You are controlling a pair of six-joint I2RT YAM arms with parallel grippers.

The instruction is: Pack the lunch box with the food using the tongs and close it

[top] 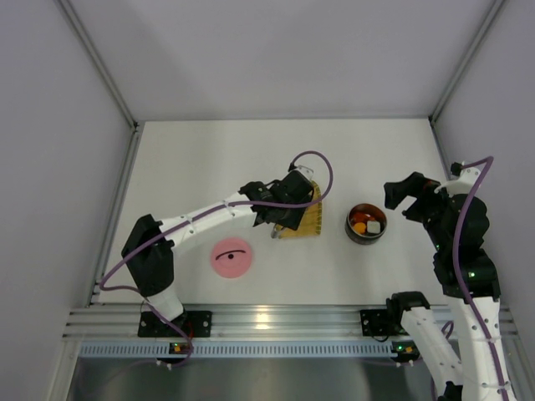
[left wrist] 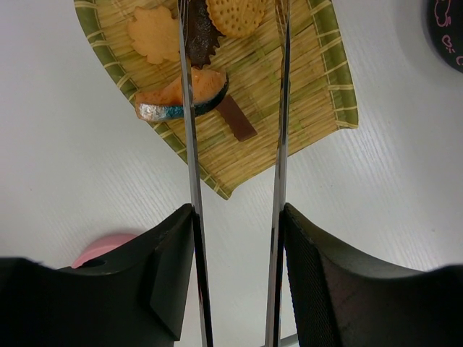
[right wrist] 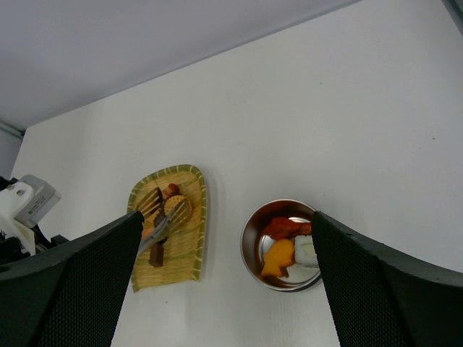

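Note:
My left gripper hangs open over the woven tray [top: 309,225], its long fingers reaching down among the food pieces: a salmon slice [left wrist: 163,105], a round biscuit [left wrist: 231,14], a leaf-shaped piece [left wrist: 152,36], a dark piece [left wrist: 202,43] and a brown bar [left wrist: 235,119]. The lunch box [top: 364,238], a round pot right of the tray, holds a red piece [right wrist: 282,228], an orange fish-shaped piece [right wrist: 278,256] and a white piece [right wrist: 306,253]. My right gripper [top: 401,196] stands open at the right, away from the food.
A pink round lid [top: 231,257] lies at the front left of the white table. The back and left of the table [top: 184,150] are otherwise clear. Walls border the table at the back and sides.

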